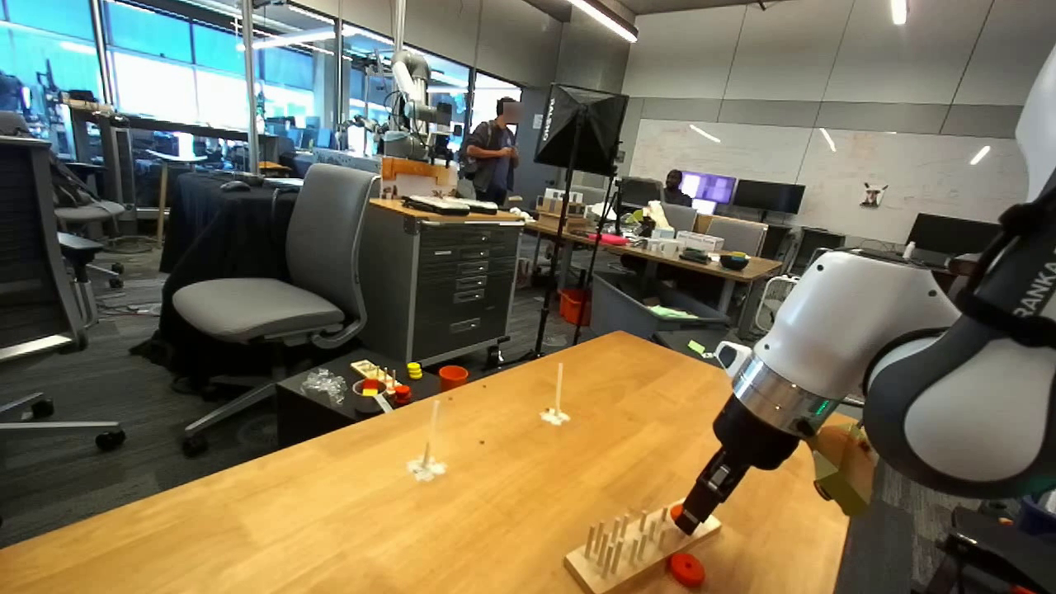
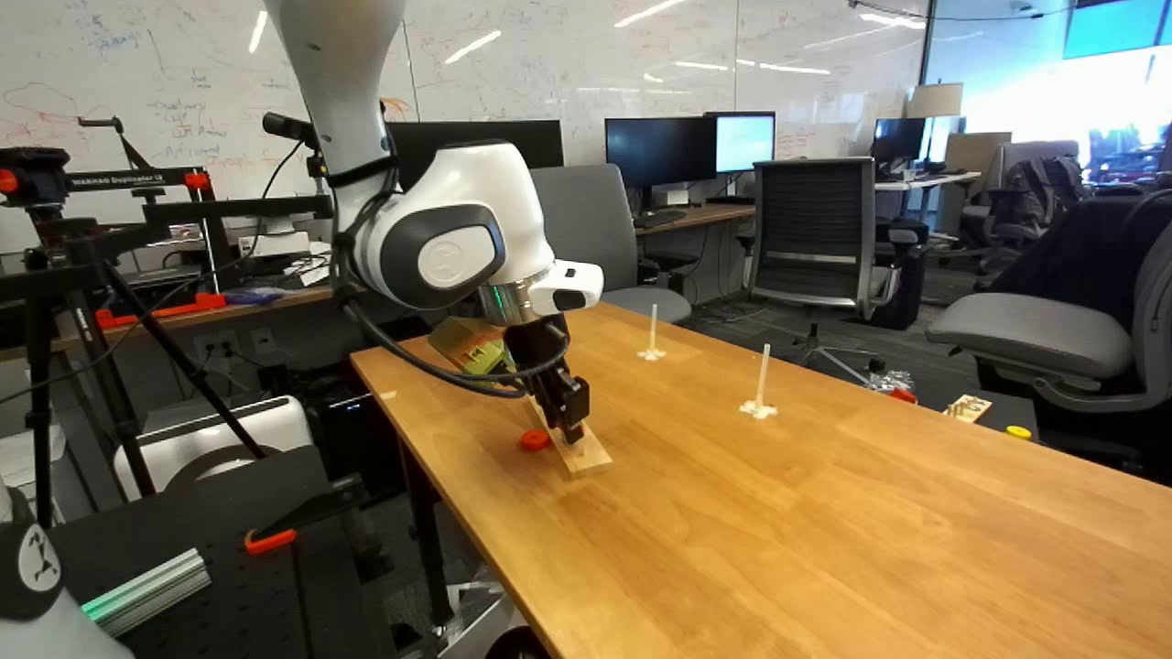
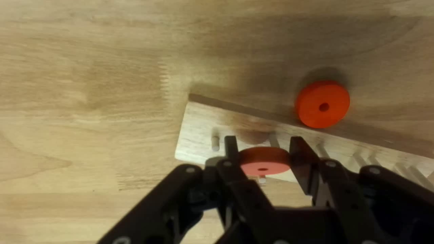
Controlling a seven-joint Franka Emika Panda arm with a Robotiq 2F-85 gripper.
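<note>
My gripper is shut on an orange-red disc with a small centre hole, held between the black fingers. It is low over one end of a pale wooden pegboard, which carries rows of short pegs. One bare peg stands near the board's end in the wrist view. Another peg tip shows just beside the held disc; whether the disc sits on a peg, I cannot tell. A second orange-red disc lies flat on the table along the board's long side, also visible as the red disc in exterior view 2.
Two thin upright rods, a nearer rod and a farther rod, are fixed to the wooden table. Much of the tabletop is bare. Beyond its far edge, a low black stand holds small coloured parts and an orange cup.
</note>
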